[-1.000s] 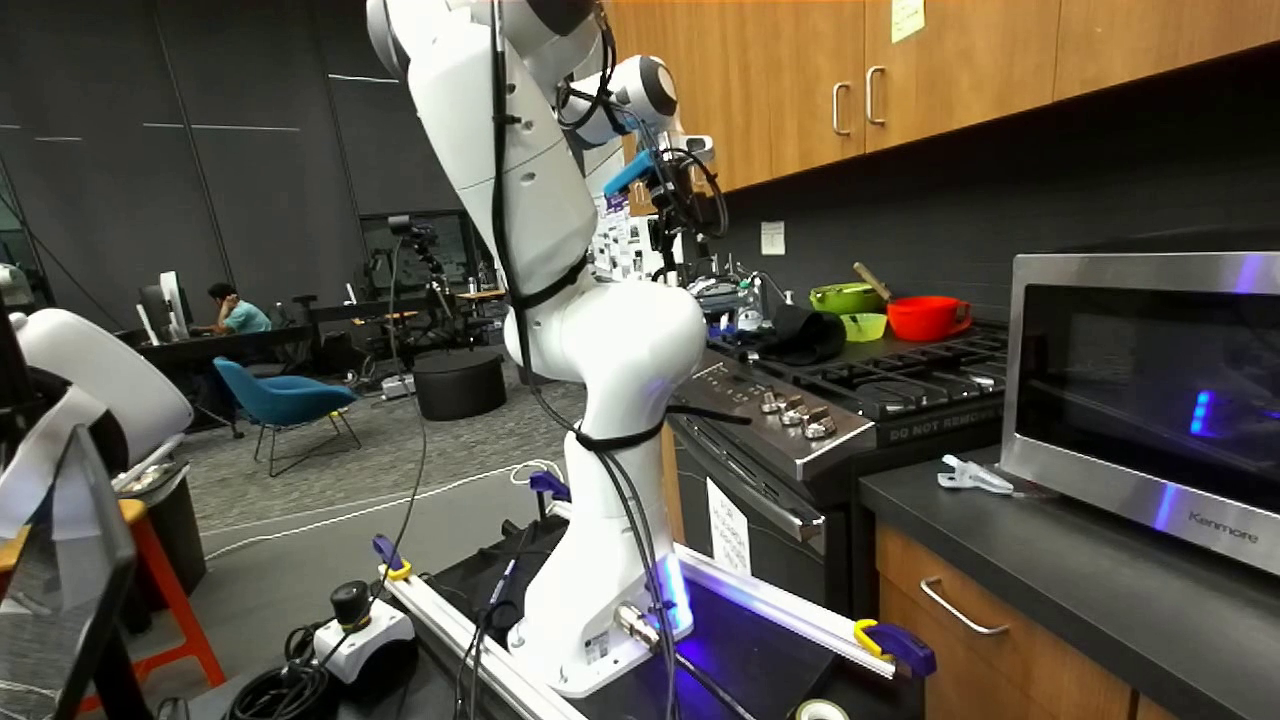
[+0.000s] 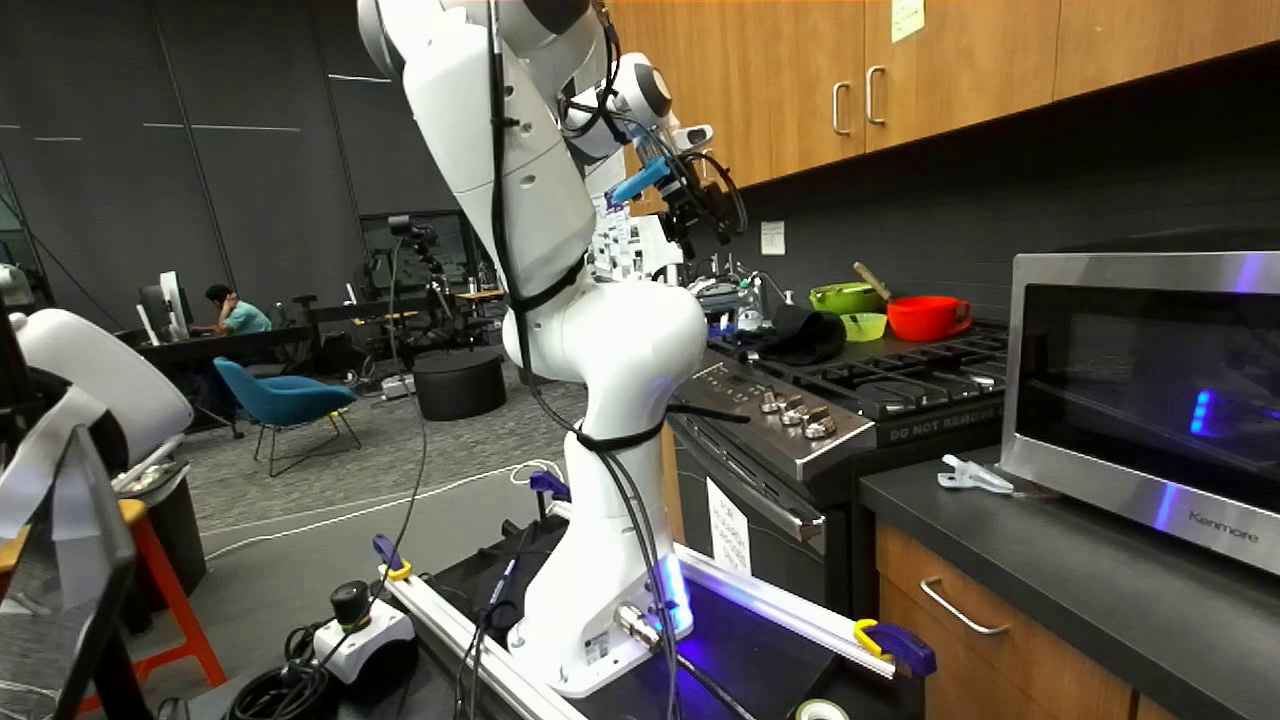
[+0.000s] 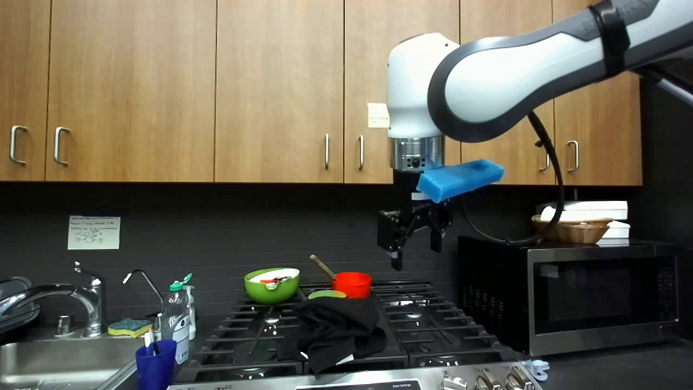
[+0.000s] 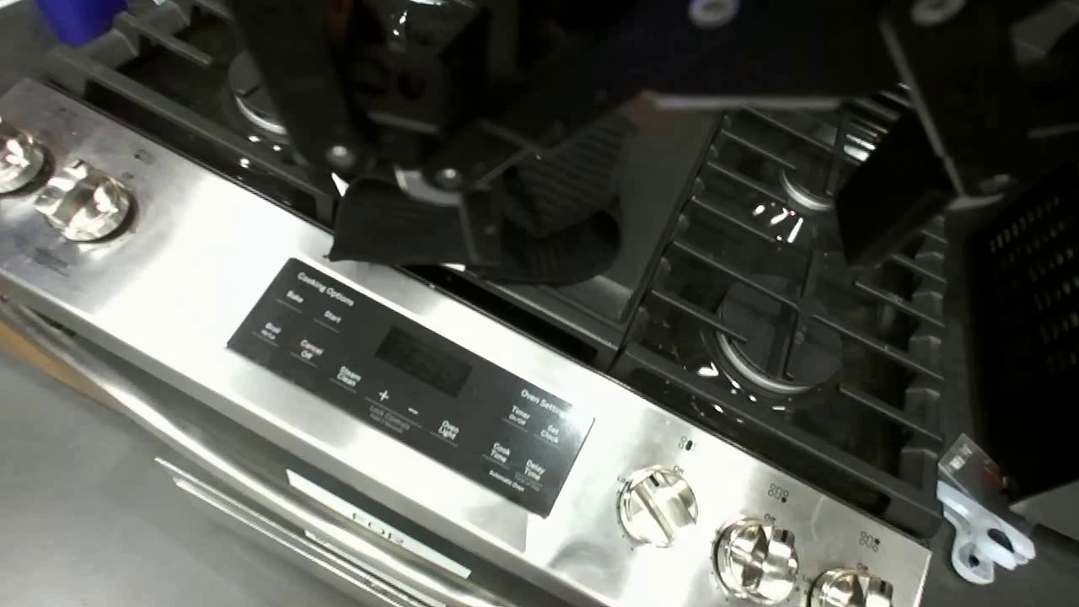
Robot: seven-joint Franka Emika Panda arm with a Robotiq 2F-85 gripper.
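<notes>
My gripper (image 3: 416, 256) hangs open in the air in front of the stove's back right, its fingers well apart and nothing between them. In the wrist view its dark fingers (image 4: 895, 192) spread across the top of the picture, above the cooktop. A black cloth (image 3: 338, 328) lies crumpled over the middle of the stove, below and left of the gripper. Behind it stand a green bowl (image 3: 267, 293) with a white inside and some utensils, a red pot (image 3: 352, 285) with a wooden handle beside it, and a small light-green dish (image 3: 326, 294).
The microwave (image 3: 601, 296) stands to the right of the stove, with a basket (image 3: 575, 231) on top. A white clip (image 2: 972, 475) lies on the counter. Left are the sink (image 3: 61, 357), a soap bottle (image 3: 175, 318) and a blue cup (image 3: 155, 364). Cabinets (image 3: 279, 91) overhang the stove.
In exterior view 1 the gripper has tilted, its lower end swinging slightly to the right. The objects on the stove have not moved.
</notes>
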